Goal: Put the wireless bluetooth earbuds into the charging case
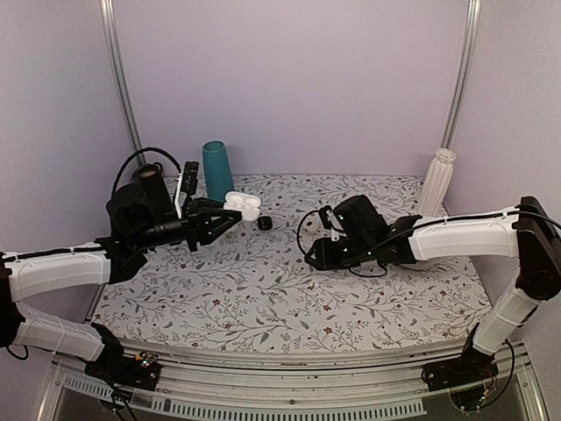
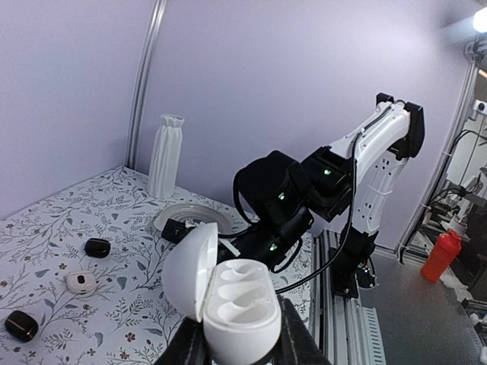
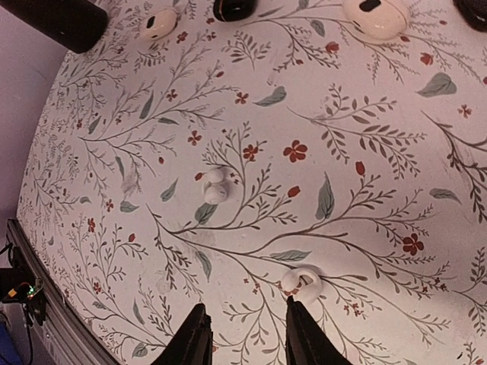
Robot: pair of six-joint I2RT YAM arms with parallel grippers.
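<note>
The white charging case (image 2: 242, 315), its lid (image 2: 190, 266) raised, is held up off the table by my left gripper (image 1: 230, 219), whose fingers are shut on its sides. Its hollows face the left wrist camera, with no earbud visible in them. Two white earbuds show on the patterned cloth in the right wrist view: one earbud (image 3: 215, 187) left of centre, the other earbud (image 3: 308, 285) just ahead of the fingertips. My right gripper hangs over the table, fingers apart and empty. From above, the right arm seems to hide the earbuds.
A teal vase (image 1: 216, 171) stands at the back left, and a white vase (image 1: 436, 182) at the back right. Small black items (image 2: 97, 247) and a white one (image 2: 81, 282) lie toward the back, near a round dish (image 2: 199, 213). The front of the cloth is clear.
</note>
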